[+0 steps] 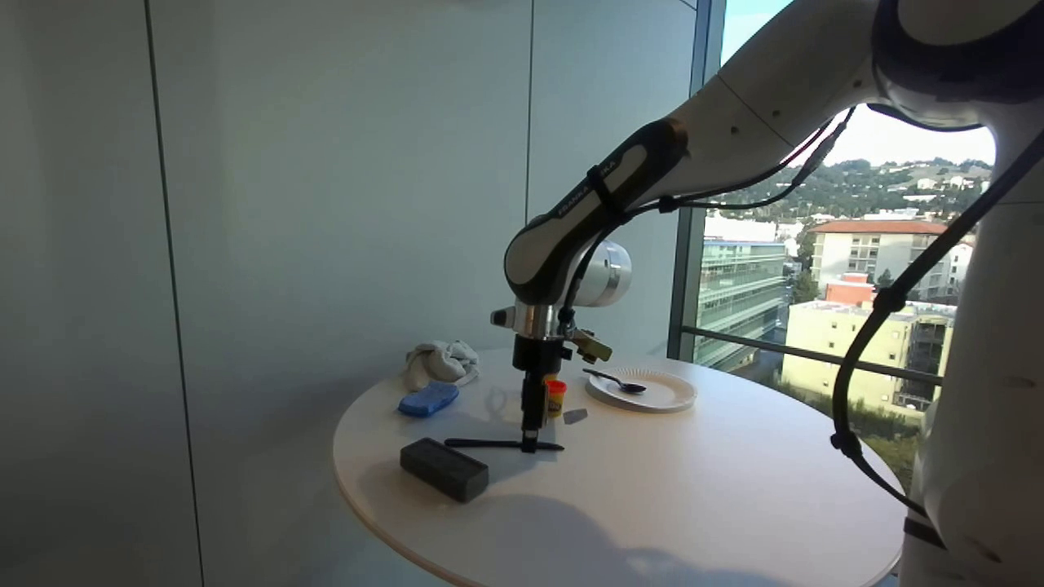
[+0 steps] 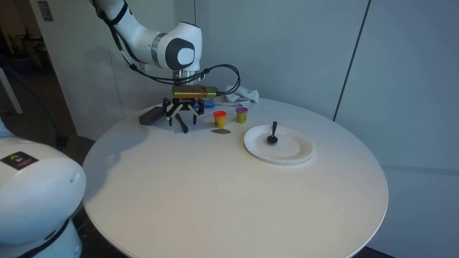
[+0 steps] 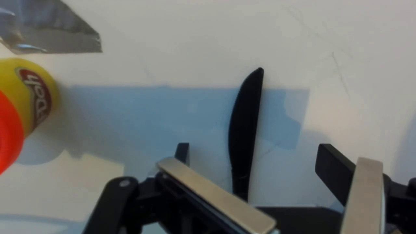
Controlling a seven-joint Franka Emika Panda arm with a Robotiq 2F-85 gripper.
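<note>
A black plastic knife lies flat on the white table, its blade pointing up in the wrist view and its handle hidden below by the gripper. My gripper is open above it, a fingertip to each side, with the knife lying between them. Exterior view 1 shows the gripper low over the knife. From exterior view 2, both fingers point down, spread apart, near the knife. Whether the fingertips touch the table I cannot tell.
Close by stand two Play-Doh tubs, one red-lidded, one purple-lidded. A dark block, blue sponge and cloth lie around. A paper plate bears a black spoon. The table's near side in exterior view 2 is clear.
</note>
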